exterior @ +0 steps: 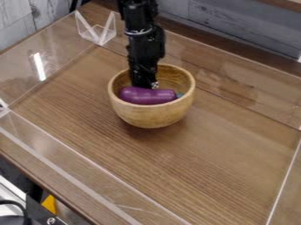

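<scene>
A wooden bowl [153, 112] stands near the middle of the table, holding a purple eggplant-like object [144, 96]. The black gripper [146, 81] reaches down from the top into the back left of the bowl, behind the purple object. Its fingertips are partly hidden, and it looks shut; whether it touches the bowl's wall I cannot tell.
The wooden table [212, 167] is clear on the right and at the front. A clear plastic piece [97, 28] stands at the back left. A grey wall runs along the back left, and the table's edge is at the lower left.
</scene>
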